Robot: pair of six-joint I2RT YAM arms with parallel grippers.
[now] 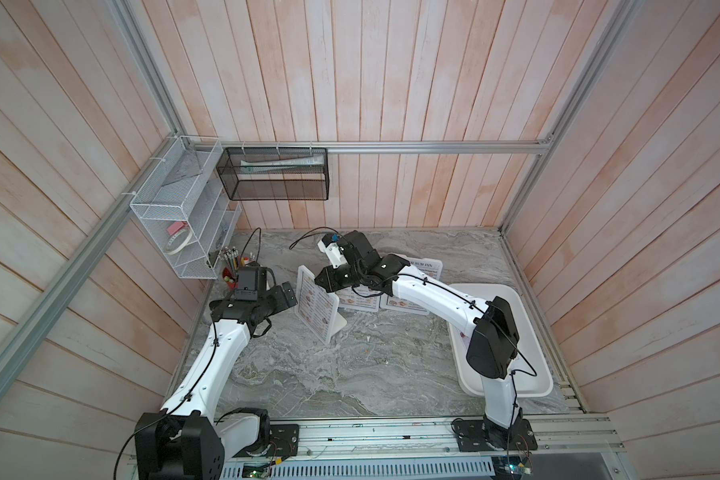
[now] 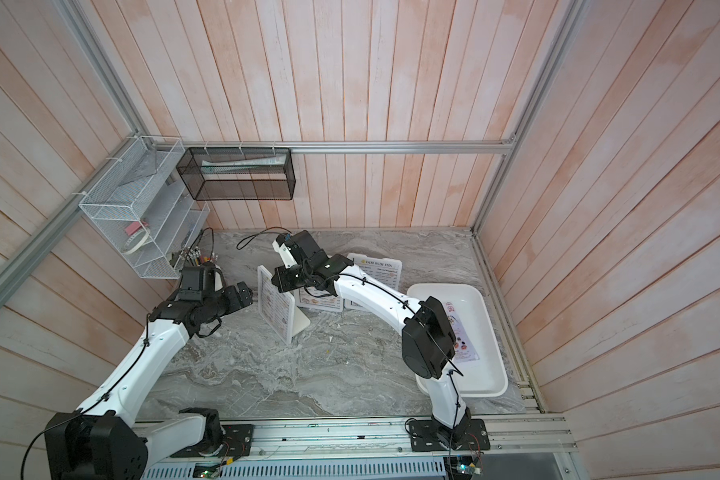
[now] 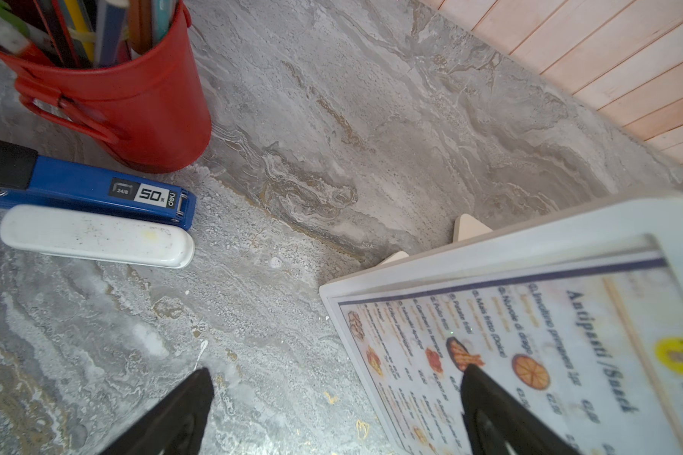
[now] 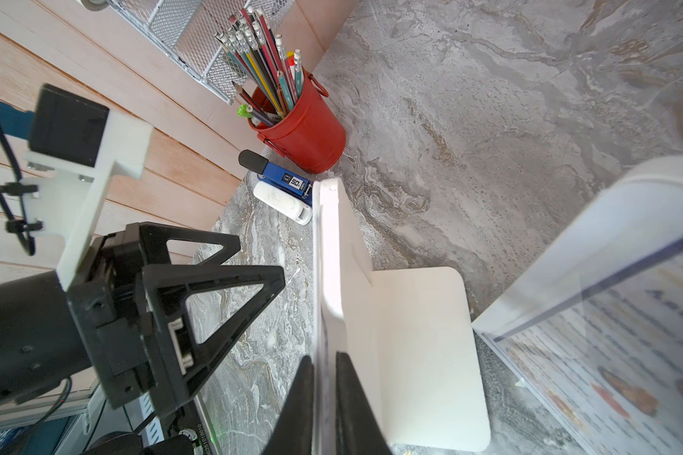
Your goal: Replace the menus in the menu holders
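A white menu holder (image 1: pixel 317 305) with a printed menu (image 3: pixel 523 349) in its face stands upright at the left-centre of the counter. My left gripper is open in front of that printed face, nothing between its fingers. At the holder's upper edge my right gripper is shut, its tips around a thin pale strip in line with the holder; I cannot tell whether it holds the sheet, grips the holder, or only straddles the edge. Behind, a second holder (image 4: pixel 607 303) and a third holder (image 2: pixel 380 270) stand partly hidden by the right arm.
A white tray (image 2: pixel 494 352) with a purple sheet (image 2: pixel 461 332) lies at the right. To the left are a red pencil bucket (image 3: pixel 140 98), a blue stapler (image 3: pixel 114 185) and a white case (image 3: pixel 98 236). The counter's front middle is clear.
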